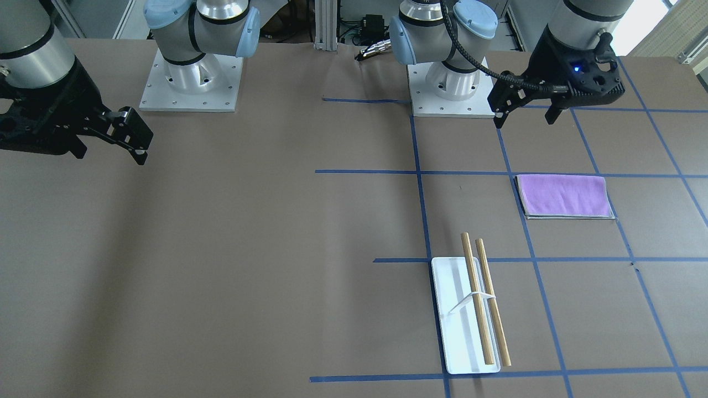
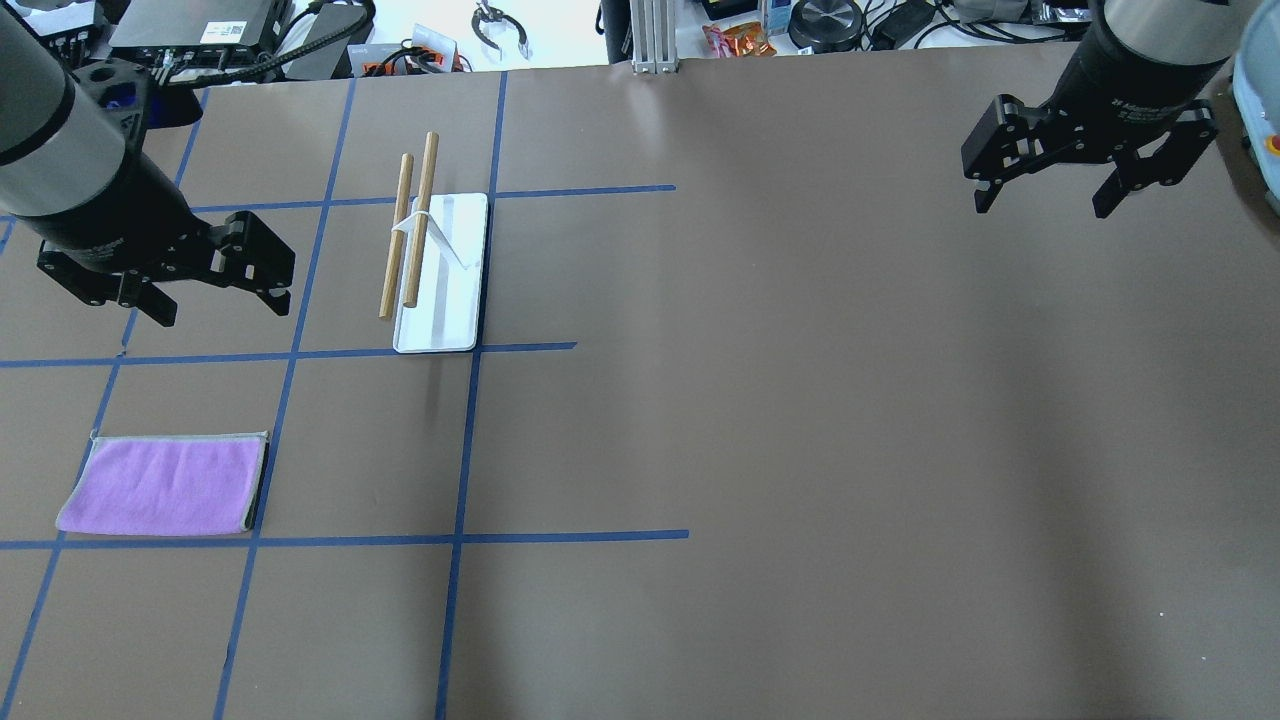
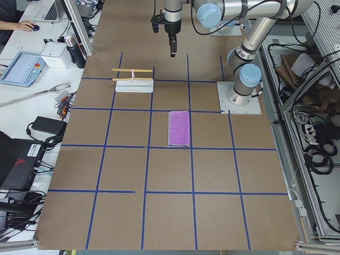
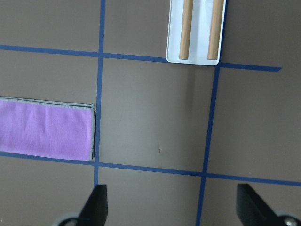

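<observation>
A folded purple cloth with grey edge lies flat on the taped grid. Nearer the front camera stands a white tray bearing two parallel wooden sticks on a white support. My gripper hangs high above the grid, behind the cloth in the front view, its fingers apart with nothing between them. In the left wrist view the cloth is at left and the tray's sticks at top, between and beyond the open fingers.
A second arm's gripper hangs at the other side of the table. The large table area between that arm and the tray is clear. Cables and equipment line the table's edge.
</observation>
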